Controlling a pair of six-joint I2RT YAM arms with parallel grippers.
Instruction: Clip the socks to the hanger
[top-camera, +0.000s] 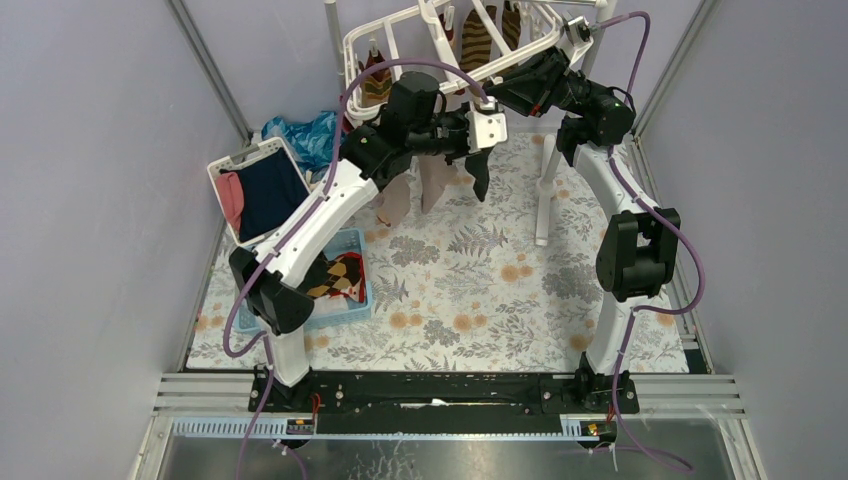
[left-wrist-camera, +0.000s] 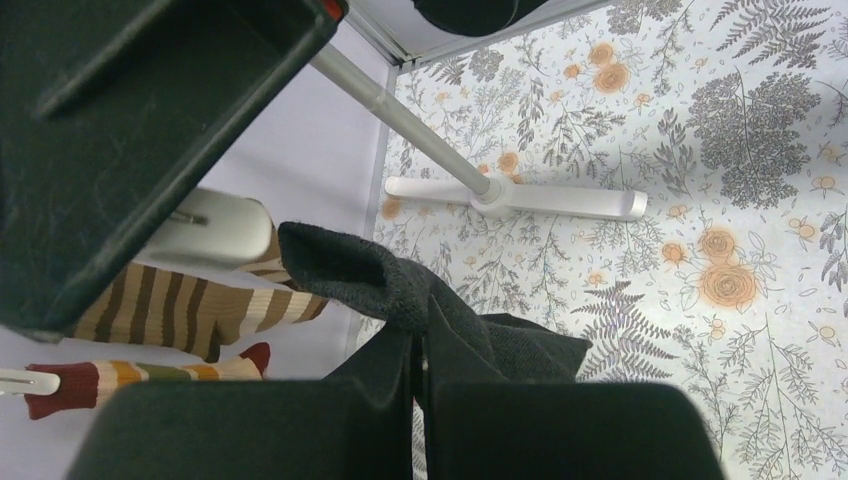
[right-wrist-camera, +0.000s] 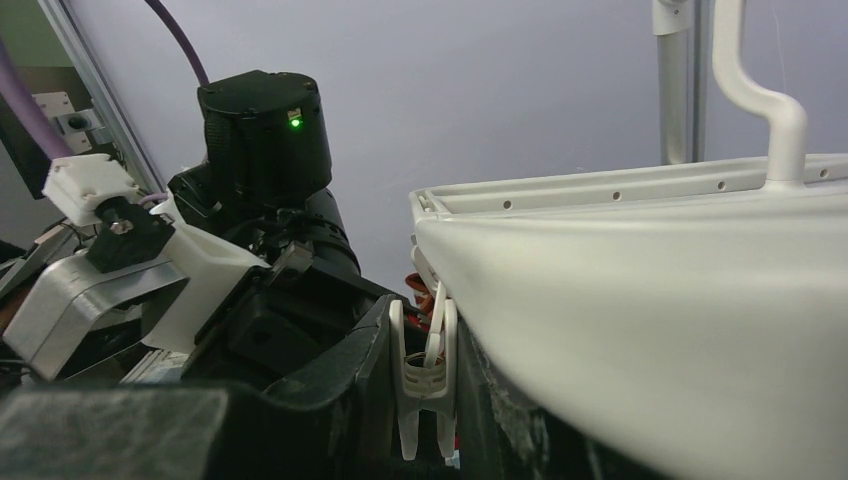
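Note:
A dark grey sock (left-wrist-camera: 400, 290) is pinched in my left gripper, its cuff sticking up past the fingertips. In the top view the same sock (top-camera: 478, 174) hangs below the left gripper. The white hanger (top-camera: 455, 75) spans the top of that view. At its front right edge my right gripper (top-camera: 496, 88) is closed. In the right wrist view, that gripper has a white clothespin (right-wrist-camera: 424, 375) between its fingers, beside the hanger's white frame (right-wrist-camera: 620, 300). A white peg end (left-wrist-camera: 215, 225) shows close to the sock's cuff in the left wrist view.
Striped socks (left-wrist-camera: 180, 310) hang from the hanger. A white basket (top-camera: 258, 190) with folded cloth and a blue basket (top-camera: 340, 318) with patterned socks stand on the left. The floral mat (top-camera: 470, 290) is clear in the middle.

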